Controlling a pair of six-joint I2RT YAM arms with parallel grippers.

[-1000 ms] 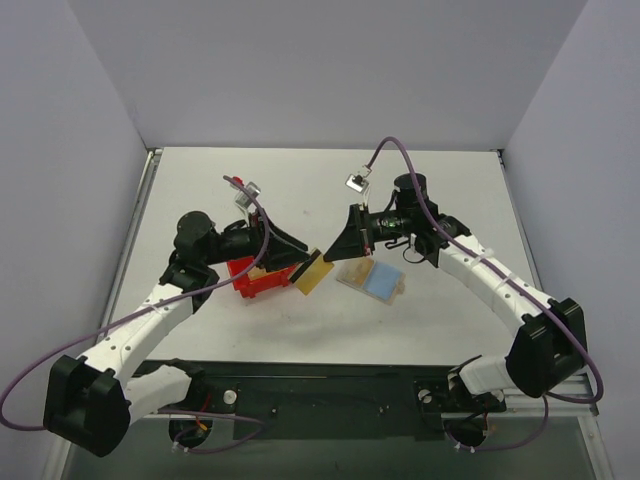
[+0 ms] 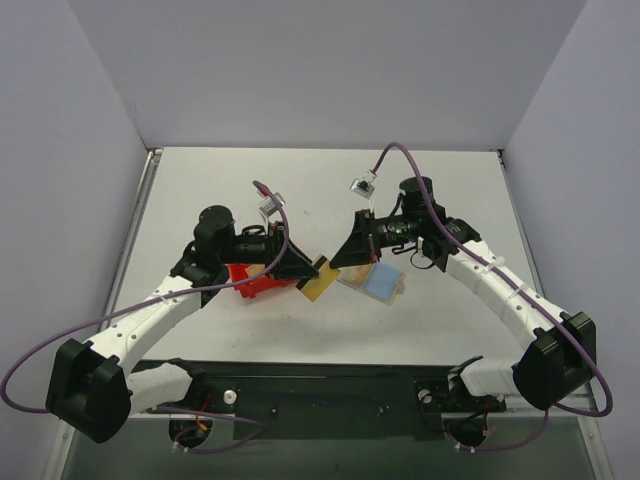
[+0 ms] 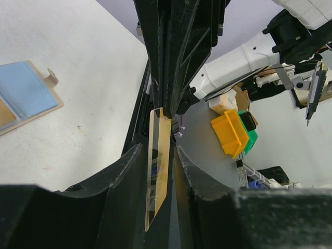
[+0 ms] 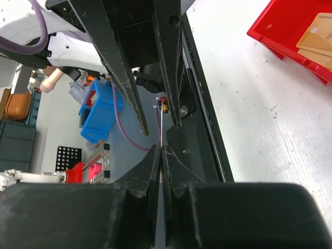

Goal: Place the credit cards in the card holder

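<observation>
A gold card with a black stripe (image 2: 318,282) hangs between the two grippers over the table's middle. My right gripper (image 2: 334,262) is shut on its edge; in the right wrist view the card is seen edge-on as a thin line. My left gripper is part open, its fingers on either side of the card in the left wrist view. The red card holder (image 4: 275,23) with cards (image 4: 316,36) in it sits on the table, partly behind my left arm in the top view. A board with blue and tan sections (image 2: 382,281) lies beneath my right gripper.
The white table (image 2: 450,320) is clear at the front and back. Grey walls stand on both sides and at the back. The wrist views show bins and other items beyond the table edge.
My left gripper has shifted right and rotated, coming around the card. My right gripper and the card have moved slightly to the right.
</observation>
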